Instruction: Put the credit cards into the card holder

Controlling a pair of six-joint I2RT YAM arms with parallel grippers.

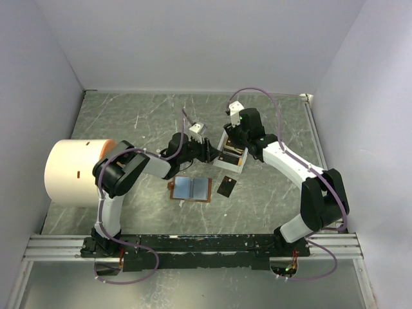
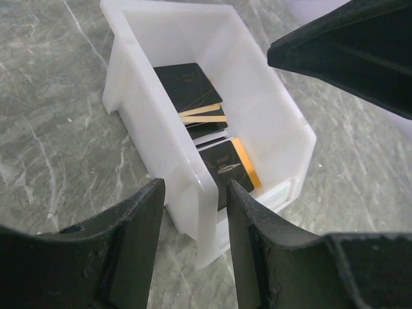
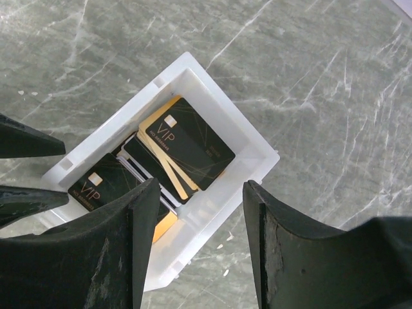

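A white box (image 1: 233, 166) holds several black VIP cards; a black-and-gold one (image 3: 188, 140) leans in the upper half, and another (image 2: 226, 163) lies in the near part. The card holder (image 1: 191, 188), brown-edged with two silvery panels, lies open on the table, in front of the box and to its left. One black card (image 1: 226, 187) lies flat beside it. My left gripper is open, its fingers on either side of the box's near wall. Open too, my right gripper hovers over the box with no card between its fingers.
A large white cylinder (image 1: 74, 172) stands at the left, close to my left arm. My left gripper's dark fingers (image 3: 29, 138) reach the box edge near my right gripper. The marbled table (image 1: 148, 106) is clear at the back.
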